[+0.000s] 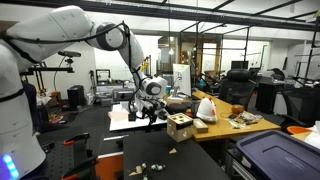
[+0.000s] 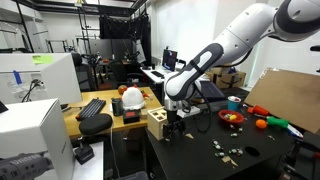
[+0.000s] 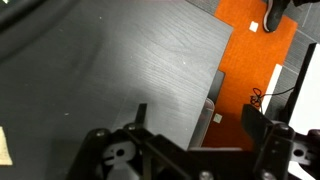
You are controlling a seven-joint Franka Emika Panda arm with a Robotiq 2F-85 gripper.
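My gripper is open above the dark tabletop (image 3: 140,75), and nothing shows between its fingers. In the second exterior view the gripper (image 2: 178,130) hangs low, close to a light wooden box with holes (image 2: 156,122). From the first exterior view, the gripper (image 1: 151,112) appears to the left of that wooden box (image 1: 180,127), apart from it. The wrist view has only bare table and the table's edge under the fingers. A pale yellowish piece (image 3: 4,148) peeks in at its left border; what it belongs to cannot be made out.
Several small items (image 1: 152,168) lie on the near tabletop. A red bowl (image 2: 230,117), an orange ball (image 2: 261,124) and a blue cup (image 2: 234,102) stand towards one side. Orange floor (image 3: 250,65) shows past the table edge. A dark blue bin lid (image 1: 278,155) sits at right.
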